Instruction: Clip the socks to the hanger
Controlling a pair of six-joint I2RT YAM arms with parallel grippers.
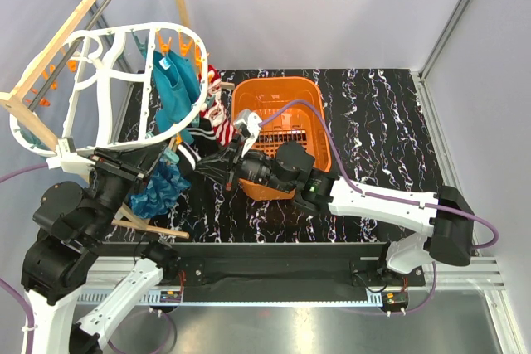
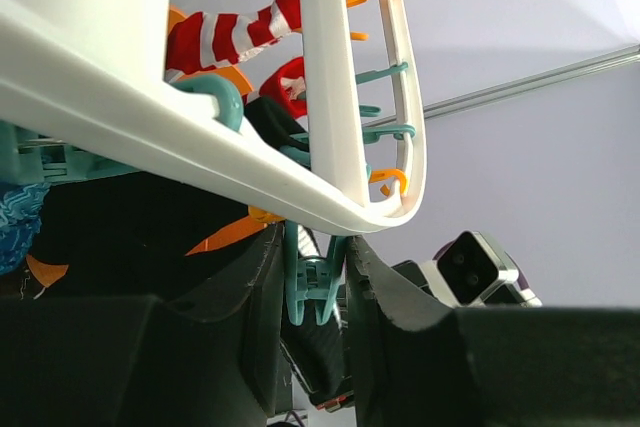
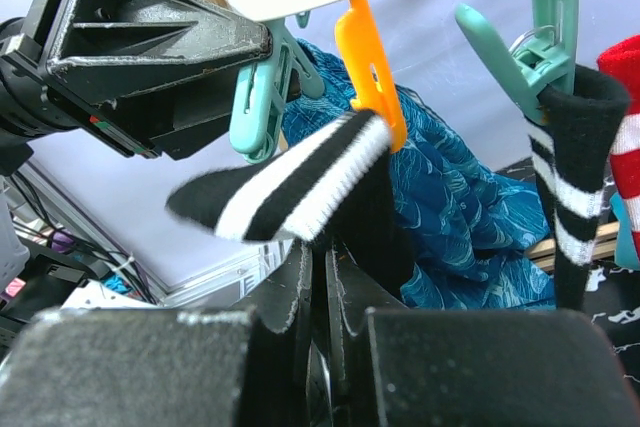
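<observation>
The white round hanger (image 1: 106, 109) hangs at the upper left of the top view. At its front rim my left gripper is shut on a teal clip; that clip (image 3: 257, 107) also shows in the right wrist view, its lower end pointing down. My right gripper is shut on a black sock with white stripes (image 3: 320, 187). The sock's striped end sticks up and bends left, just below and beside the teal clip. I cannot tell whether the sock lies between the clip's jaws.
An orange clip (image 3: 370, 72) hangs close beside the held sock. Another striped black sock (image 3: 570, 182) hangs from a teal clip, with a red-and-white sock (image 1: 217, 113) nearby. Blue cloth (image 1: 159, 192) hangs behind. An orange basket (image 1: 309, 93) stands to the right.
</observation>
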